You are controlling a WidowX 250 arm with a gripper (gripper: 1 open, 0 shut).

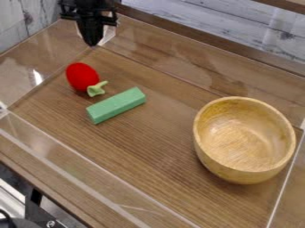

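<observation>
My gripper (89, 36) is at the top left, near the back of the wooden table, raised above and behind a red object with a pale green tip (82, 77), apart from it. It is small and dark here, with nothing visible between its fingers; it looks shut. A green bar (116, 106) lies to the right and front of the red object.
A large yellow bowl (243, 140) stands on the right side of the table (143, 178). The middle back and the front of the table are clear. A pale wall borders the back left.
</observation>
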